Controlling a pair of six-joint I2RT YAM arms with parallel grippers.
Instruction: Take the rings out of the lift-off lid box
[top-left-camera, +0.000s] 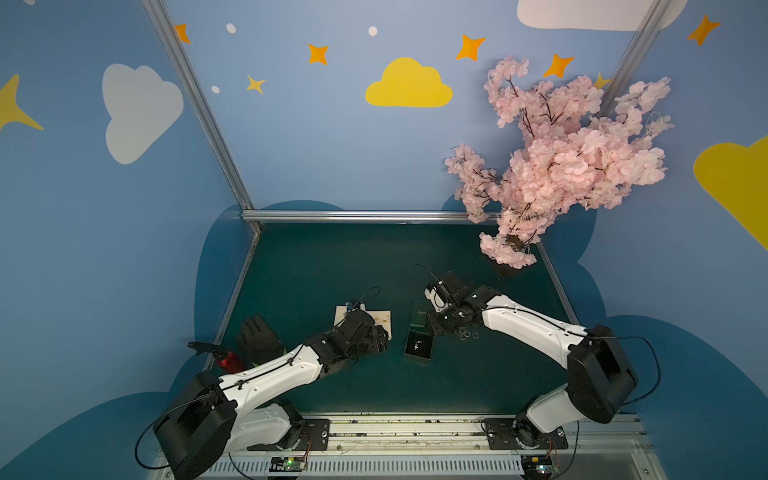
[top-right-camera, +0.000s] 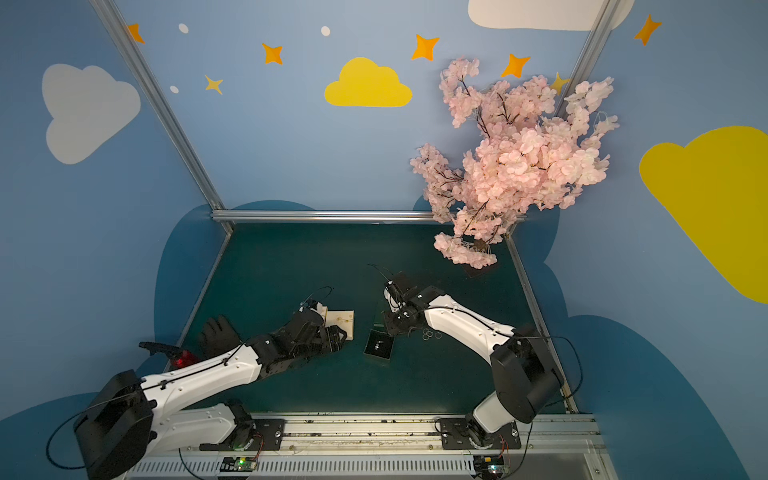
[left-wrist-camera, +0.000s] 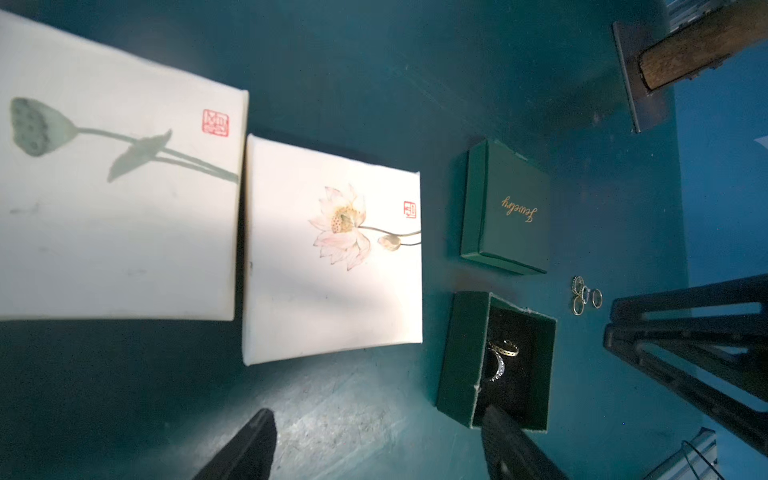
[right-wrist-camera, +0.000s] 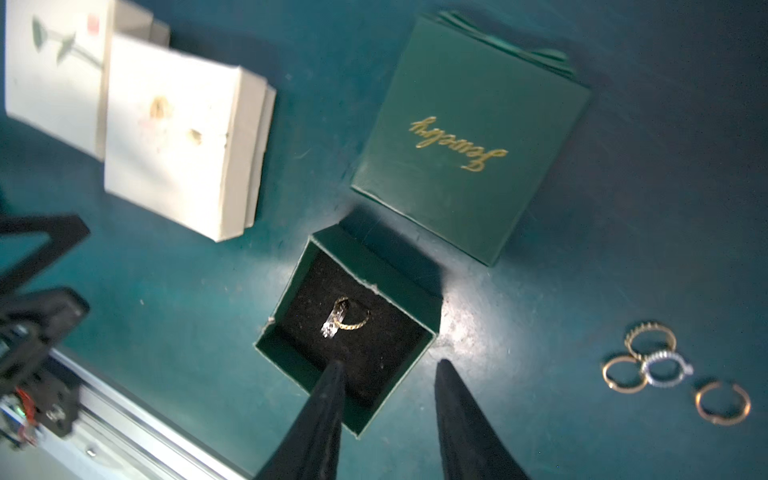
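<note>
The open green box (right-wrist-camera: 352, 248) stands on the table, its black lining (right-wrist-camera: 328, 280) facing up. Inside it lie a gold ring (right-wrist-camera: 356, 325) and a silver ring (right-wrist-camera: 329, 326), close together. The green lid (right-wrist-camera: 472, 192), lettered in gold, rests just beyond the box, separate from it. Several loose rings (right-wrist-camera: 646, 361) lie on the table to the right. My right gripper is above the near right side of the box, fingers apart and empty. Left of the box, my left gripper also has its fingers apart, with nothing between them.
Two white flower-printed boxes (left-wrist-camera: 336, 304) (left-wrist-camera: 120, 264) stand side by side left of the green box. A black glove (top-left-camera: 258, 340) and a red-bodied object (top-left-camera: 231, 363) are at the far left. Blossom branches (top-left-camera: 560, 160) fill the back right. The front of the table is clear.
</note>
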